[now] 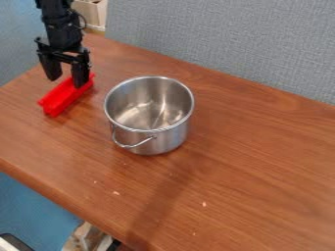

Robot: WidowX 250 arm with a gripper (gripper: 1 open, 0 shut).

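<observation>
My black gripper [66, 71] is open at the upper left, its two fingers apart just over a long red block [62, 97], one finger reaching down near the block's upper end. The red block lies flat on the wooden table, angled from lower left to upper right. Beside it on the right stands a shiny steel pot [149, 115] with a wire handle hanging at its front. Whether the fingers touch the block is hard to tell.
The wooden table [249, 176] is clear to the right and in front of the pot. A grey textured wall runs behind it. Blue floor shows past the table's left edge.
</observation>
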